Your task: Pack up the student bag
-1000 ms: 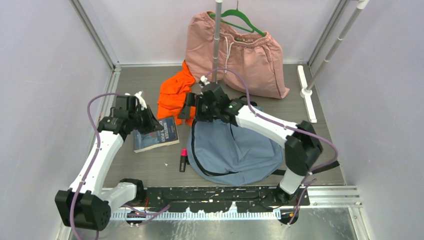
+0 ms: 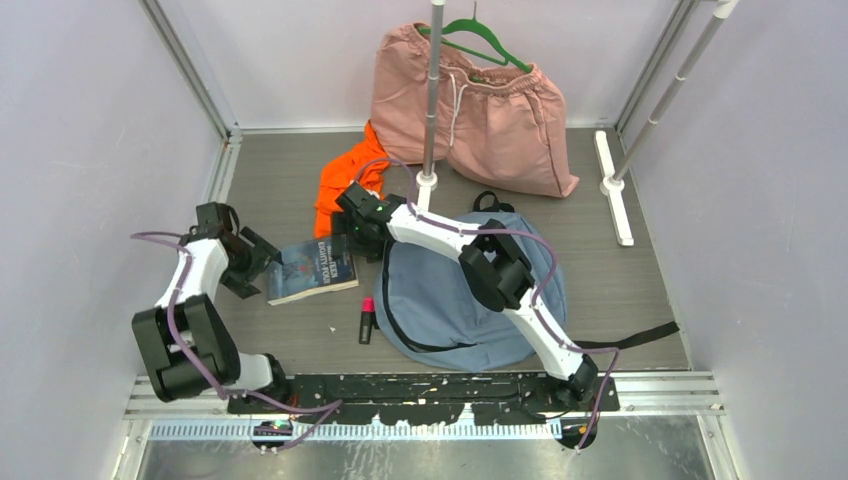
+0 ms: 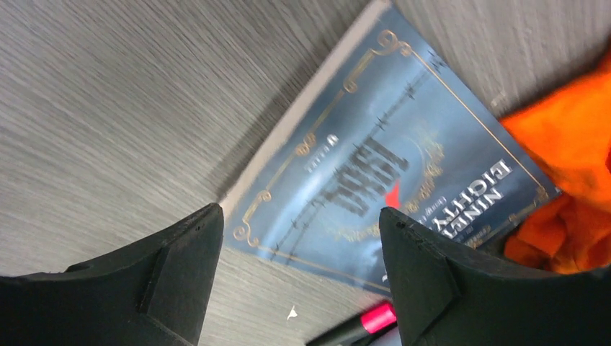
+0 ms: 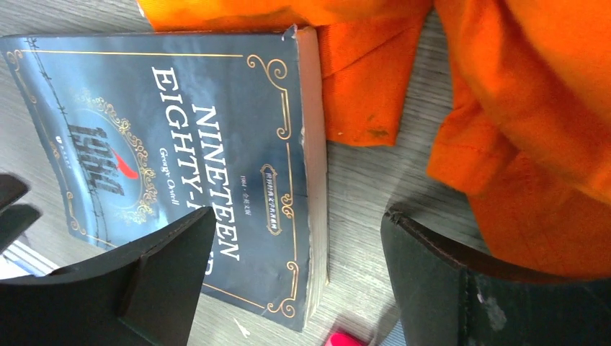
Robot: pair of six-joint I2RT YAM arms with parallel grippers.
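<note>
A navy book [image 2: 312, 268], titled Nineteen Eighty-Four, lies flat on the floor. My left gripper [image 2: 262, 262] is low at its left end; in the left wrist view its fingers stand open with the book between and beyond them. My right gripper [image 2: 350, 240] is down at the book's right end; in the right wrist view its fingers are apart over the book's top edge, beside orange cloth [image 4: 519, 86]. A black marker with a pink cap [image 2: 366, 330] lies in front of the book. A blue-grey bag [image 2: 470, 310] lies right of it, partly under my right arm.
Pink drawstring shorts [image 2: 500, 130] on a green hanger hang at the back. A metal pole [image 2: 432, 100] rises behind my right arm, another [image 2: 660, 110] at the right. Bare floor shows left of and in front of the book.
Both grippers have moved lower and leftward to the two ends of the book. The book has not visibly moved.
</note>
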